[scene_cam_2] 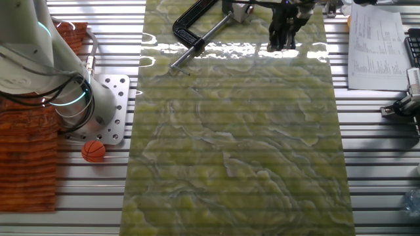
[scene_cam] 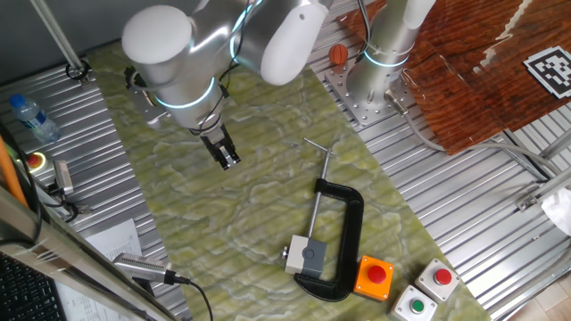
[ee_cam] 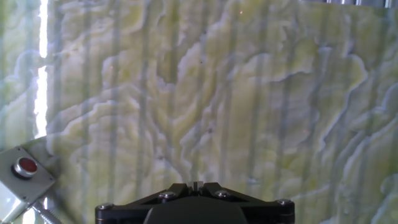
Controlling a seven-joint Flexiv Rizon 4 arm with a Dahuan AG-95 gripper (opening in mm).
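Note:
My gripper (scene_cam: 231, 164) hangs over the green marbled board, left of the black clamp (scene_cam: 352, 241) and apart from it. Its two fingers meet at the bottom middle of the wrist view, where the gripper is shut with nothing visible between them. Between the jaws of the clamp, at the end of its screw, sits a two-tone grey box (scene_cam: 305, 256). In exterior view 2 the dark gripper (scene_cam_2: 283, 36) shows at the top, beside the clamp (scene_cam_2: 190, 29). The two-tone grey box, with a red button (ee_cam: 25, 167), shows at the lower left of the wrist view.
Beside the clamp sit an orange button box (scene_cam: 373, 277), a white box with a red button (scene_cam: 439, 278) and one with a green button (scene_cam: 414, 306). My arm's base (scene_cam: 368, 94) and a small basketball (scene_cam: 338, 55) stand beyond the board's edge. Much of the board (scene_cam_2: 236, 157) is bare.

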